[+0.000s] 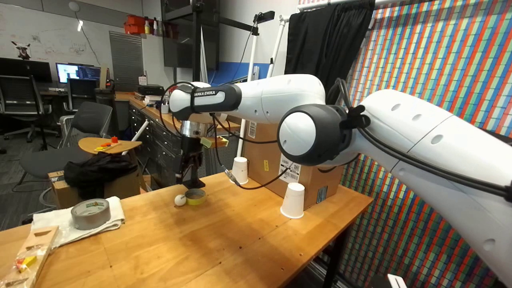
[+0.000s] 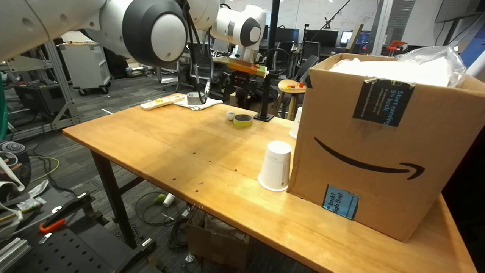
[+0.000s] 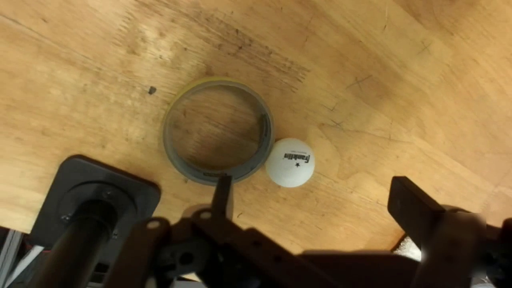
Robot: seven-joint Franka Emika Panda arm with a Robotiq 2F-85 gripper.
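Note:
A white ball with "Franklin" print (image 3: pixel 291 163) lies on the table right beside a yellow-edged roll of tape (image 3: pixel 183 165), outside its ring and seemingly touching it. The roll lies flat, bare wood showing through its centre. Above them hangs my gripper, its fingers wide apart and nothing held between them. In exterior view 1 the gripper (image 1: pixel 188 178) is raised above the ball (image 1: pixel 180 200) and the tape roll (image 1: pixel 195 197). Exterior view 2 also has the ball (image 2: pixel 230 116) next to the roll (image 2: pixel 243 120).
A black post's base (image 3: pixel 139 192) stands close to the roll. Two upturned white cups (image 1: pixel 293 201) (image 1: pixel 239 171) stand by a large cardboard box (image 2: pixel 382 150). Grey tape (image 1: pixel 91 214) sits on a white cloth at the left. The table's middle is clear.

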